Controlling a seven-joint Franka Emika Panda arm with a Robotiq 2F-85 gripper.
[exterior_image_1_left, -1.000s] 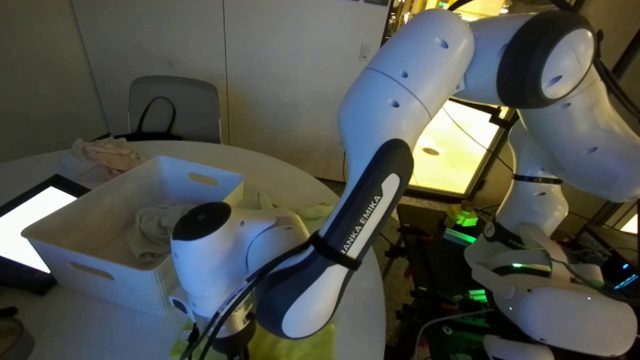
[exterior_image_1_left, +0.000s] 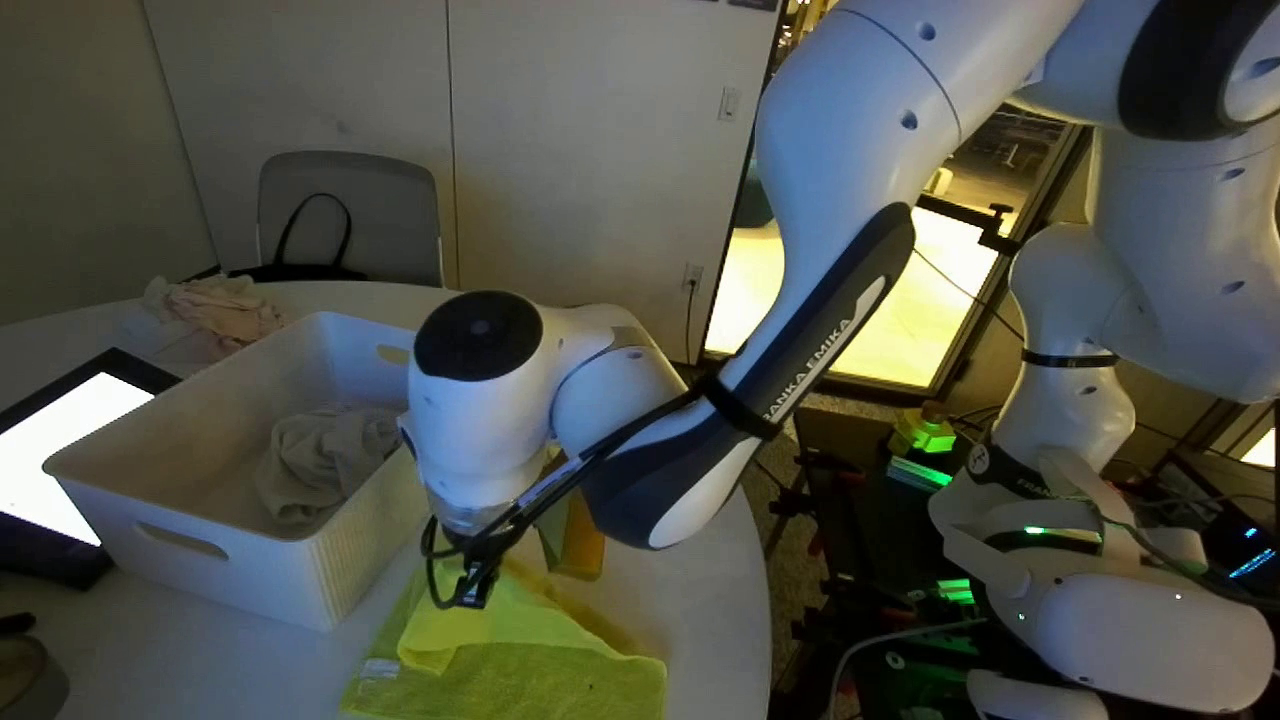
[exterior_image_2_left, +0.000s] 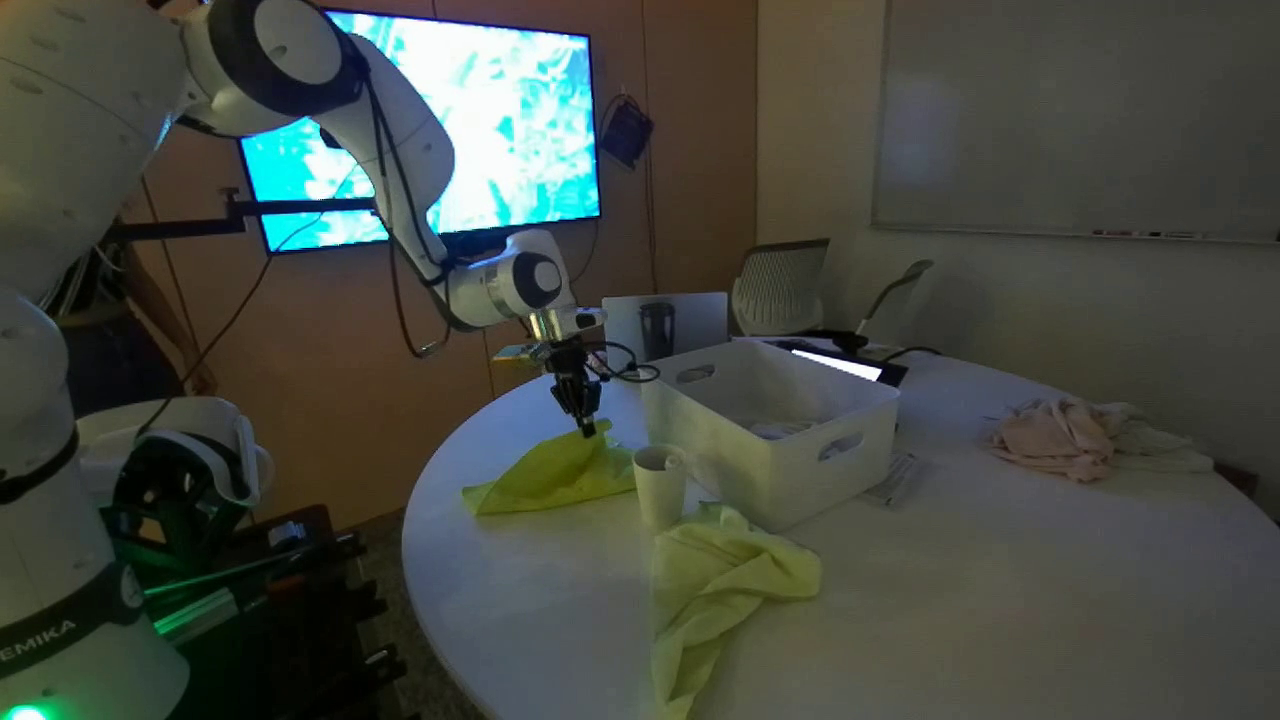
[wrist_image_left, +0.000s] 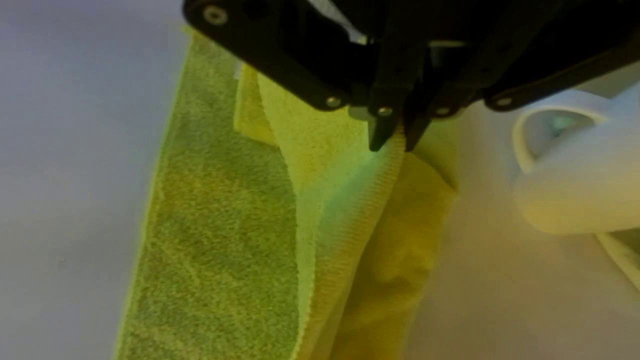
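A yellow-green towel (exterior_image_1_left: 516, 672) lies on the table beside the white bin, one part of it raised and folded over. In the wrist view, the fingertips of my gripper are shut on a pinched ridge of this towel (wrist_image_left: 216, 240), and its left portion lies flat. From the opposite side, my gripper (exterior_image_2_left: 587, 428) sits at the peak of the lifted towel (exterior_image_2_left: 552, 474). A second, paler green cloth (exterior_image_2_left: 726, 576) lies crumpled closer to that camera.
A white mug (exterior_image_2_left: 660, 486) stands between the two cloths, close to the right of my gripper. The white bin (exterior_image_1_left: 228, 588) holds a pale cloth (exterior_image_1_left: 324, 456). Pinkish cloths (exterior_image_2_left: 1062, 438) lie across the table, and a lit screen (exterior_image_1_left: 60, 456) is beside the bin.
My arm has moved back and up in exterior view 1, away from the near table edge. Part of the towel is now raised and folded over with the gripper.
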